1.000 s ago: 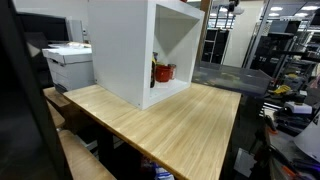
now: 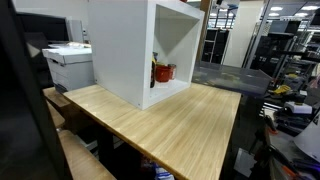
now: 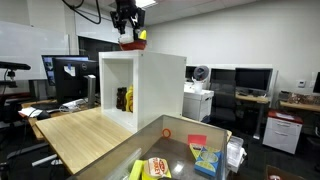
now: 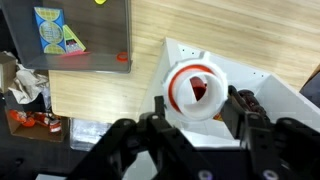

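In the wrist view a white, round, cup-like object [image 4: 196,92] with a red ring sits between the dark fingers of my gripper, which is shut on it. Below it in that view lies the white shelf box [image 4: 182,55]. Exterior view 2 has my gripper [image 3: 127,19] high over the top of the white shelf unit [image 3: 158,90]. White, red and yellow parts show just under the fingers there; how they belong together is hard to tell. Only a small part of the arm shows at the upper edge of exterior view 1.
Inside the shelf stands a red mug [image 2: 163,73] beside dark bottles. A grey bin [image 3: 180,150] holding boxes and yellow items lies in front of the shelf. The wooden table [image 2: 180,125] has a wide bare stretch.
In exterior view 1 the bit of arm at the top edge has shifted slightly left. The table, the shelf and its contents look unchanged.
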